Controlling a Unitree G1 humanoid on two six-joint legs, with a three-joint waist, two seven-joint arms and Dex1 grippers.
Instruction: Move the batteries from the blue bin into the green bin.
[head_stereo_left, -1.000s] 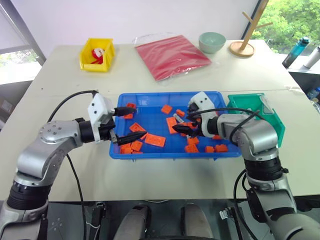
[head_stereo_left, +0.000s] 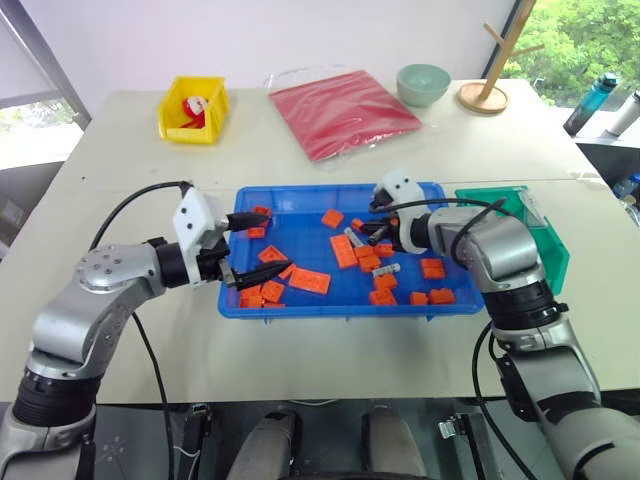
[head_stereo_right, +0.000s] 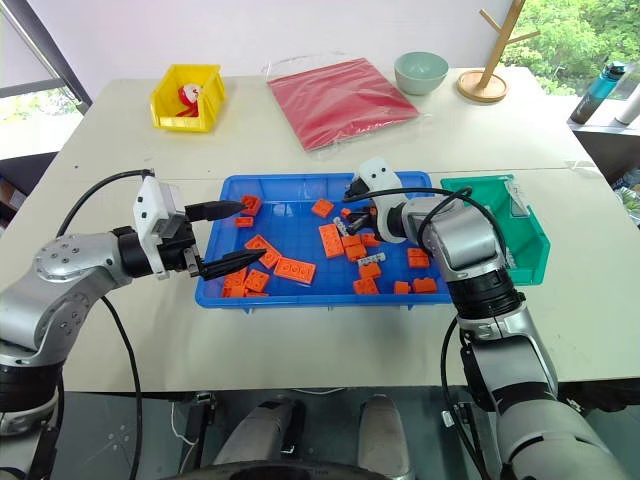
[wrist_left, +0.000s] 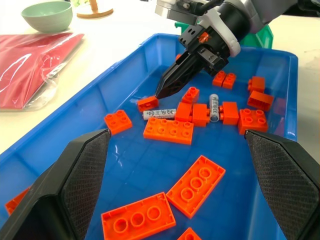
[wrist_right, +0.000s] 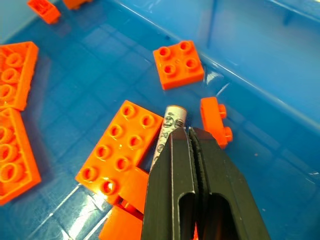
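Note:
Two batteries lie among orange bricks in the blue bin (head_stereo_left: 300, 205). One battery (wrist_right: 172, 117) rests against a long orange brick (wrist_right: 118, 145); in the right wrist view my right gripper is over its near end, fingertips together and nothing seen between them. The other battery (wrist_left: 214, 108) sits between bricks, plain in the left wrist view. My left gripper (head_stereo_left: 275, 243) stands open above the bin's left side, its gap empty. The green bin (head_stereo_left: 551, 250) is at the right, partly behind the right arm.
Orange bricks are scattered over the blue bin's floor. Behind it lie a red plastic-wrapped package (head_stereo_left: 340, 112), a green bowl (head_stereo_left: 423, 84) and a wooden stand (head_stereo_left: 483, 96). A yellow bin (head_stereo_left: 193, 130) stands at the back left. The table's front strip is clear.
My right gripper, spread a second ago, has its fingertips together over the battery and has shifted slightly. The left arm barely differs.

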